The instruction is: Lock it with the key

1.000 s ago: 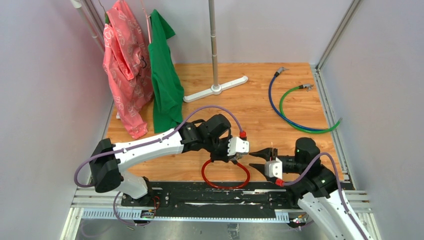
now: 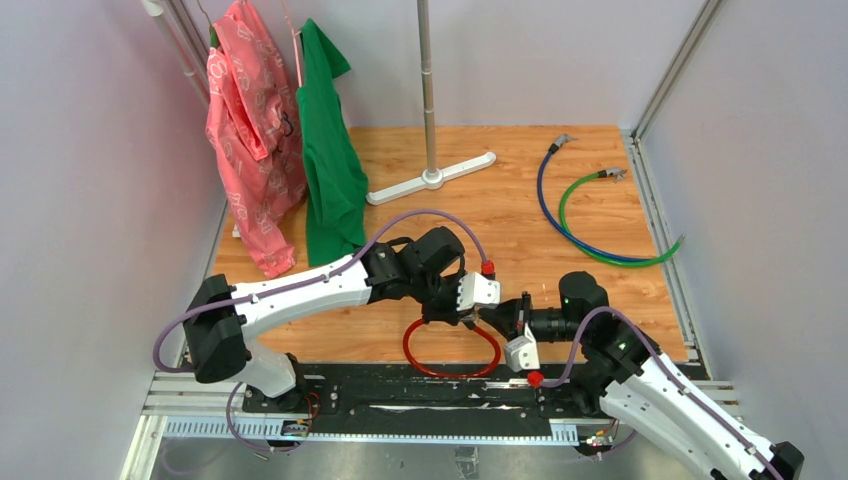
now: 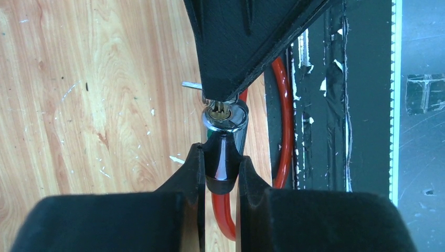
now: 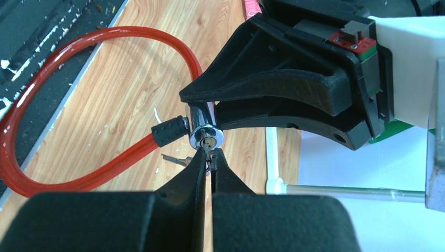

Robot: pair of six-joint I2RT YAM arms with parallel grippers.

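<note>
The red cable lock (image 2: 451, 374) forms a loop below the grippers. My left gripper grips its chrome lock body (image 3: 223, 119), keyhole upward in the left wrist view. My right gripper is shut on a thin metal key at the keyhole (image 4: 209, 142), partly hidden by the fingertips; whether the key is inside cannot be told. Another key (image 3: 191, 84) sticks out sideways beside the lock.
Pink (image 2: 250, 140) and green (image 2: 330, 180) garments hang at the back left beside a white stand (image 2: 398, 190). Blue and green cables (image 2: 662, 258) lie at the right. The middle-back floor is mostly clear.
My right gripper has moved left to the lock in my left gripper. The left arm has barely moved.
</note>
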